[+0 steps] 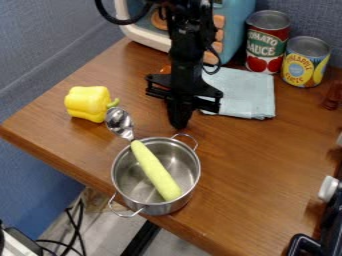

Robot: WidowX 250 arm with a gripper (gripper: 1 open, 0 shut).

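My black gripper point(179, 108) points down at the wooden table, at the left edge of a light blue folded cloth point(242, 94), behind the steel pot. Its fingers are dark and overlapping, so their state and anything between them are hard to make out. The pot point(138, 196) stands at the front with a yellow-green corn cob point(159, 172) in it and a metal spoon point(119, 125) across its rim. A yellow pepper point(86, 104) lies to the left.
A red tomato can point(265, 48) and a yellow can point(303, 66) stand back right beside a blue toy appliance point(237, 20). A small brown bottle point(330, 97) is at the right. The table's middle right is clear.
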